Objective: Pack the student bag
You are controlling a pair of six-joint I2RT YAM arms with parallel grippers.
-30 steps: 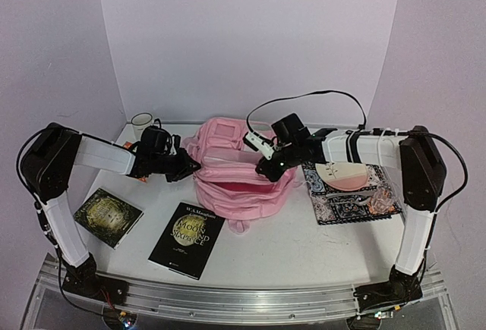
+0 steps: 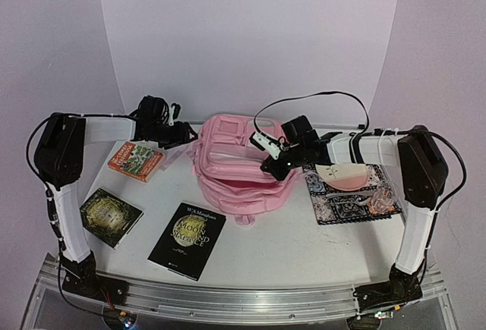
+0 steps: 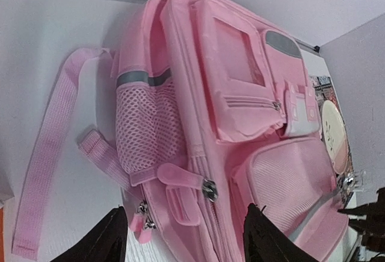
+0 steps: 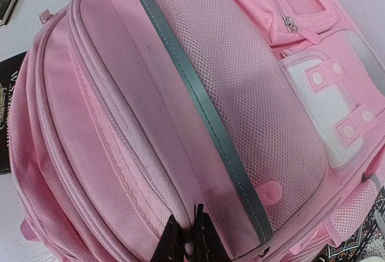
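The pink student bag [image 2: 235, 169] lies at the middle of the table with its main opening toward the front, gaping a little. In the left wrist view, my left gripper is open above the bag's left side; a large pink zipper pull [image 3: 180, 177] lies just ahead of its fingers, not held. My right gripper is shut on the edge of the bag's front flap, the pale piping [image 4: 171, 199] running between its fingers. A black book [image 2: 187, 240], a dark green book [image 2: 110, 216] and an orange book [image 2: 135, 160] lie flat to the left.
Right of the bag, a black-and-white patterned mat or folder [image 2: 338, 210] carries a round pink item [image 2: 343, 178] and a clear plastic piece [image 2: 382, 201]. Pink straps [image 3: 51, 147] trail on the table left of the bag. Clear table [image 2: 304, 258] lies at the front right.
My left gripper has moved back along the bag's left side, uncovering the orange book; the mug behind it is now hidden. The bag and my right gripper have shifted slightly right.
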